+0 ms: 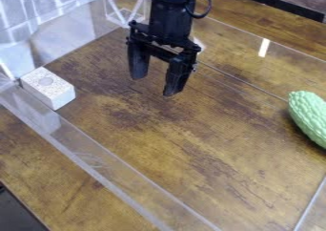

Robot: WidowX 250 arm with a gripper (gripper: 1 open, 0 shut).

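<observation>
The black gripper [155,71] hangs over the upper middle of the wooden floor, pointing down, its two fingers apart with nothing seen between them. A white box [49,89] lies at the left, and a green ridged object [310,115], partly out of frame, lies at the right edge. A small pale object [193,44] is partly hidden behind the gripper.
Clear plastic walls [109,168] edge the wooden work area [192,158]. The middle and front of the floor are clear. A pale patterned cloth [38,15] is at the back left.
</observation>
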